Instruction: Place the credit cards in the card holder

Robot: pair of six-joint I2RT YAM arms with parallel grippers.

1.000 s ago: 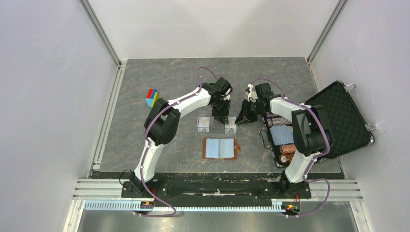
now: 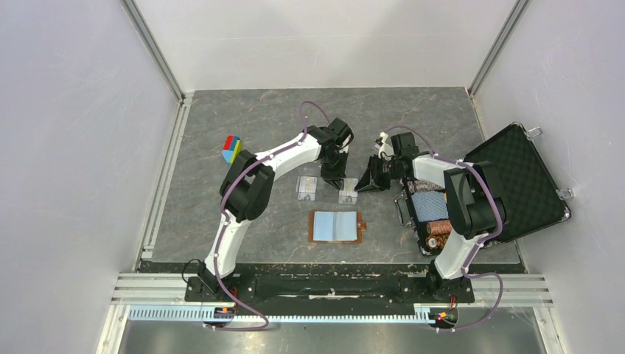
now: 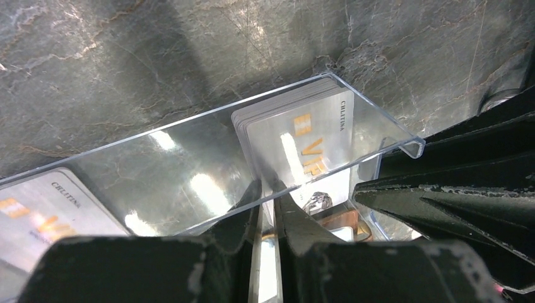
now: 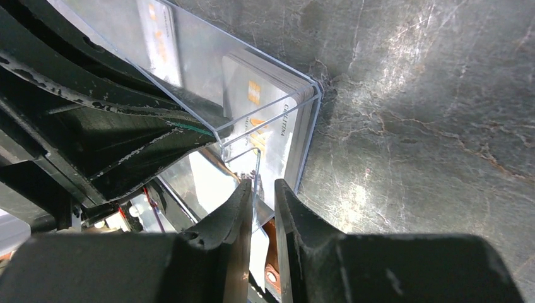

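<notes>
The clear box (image 3: pixel 183 170) holds two stacks of white credit cards, the left stack (image 2: pixel 306 187) and the right stack (image 2: pixel 348 192). Over the front of the right stack (image 3: pixel 309 129), my left gripper is open by a narrow gap, with card surface and a pale strip showing through it. My right gripper is shut on the box's clear end wall, beside that same stack (image 4: pixel 265 120). The brown card holder (image 2: pixel 360 227) lies spread open in front of the box, its inside pale blue. Whether a card sits between the left fingertips is hard to see.
An open black case (image 2: pixel 424 237) with rolled cloths stands on the right, under the right arm. Coloured blocks (image 2: pixel 231 148) sit at the far left. Both grippers are close together at the box. Grey table is free behind the arms and left of the card holder.
Compared with one second ago, the clear box and its card stacks have slid slightly left. The right gripper has shifted a little left and toward the front. The card holder has not moved.
</notes>
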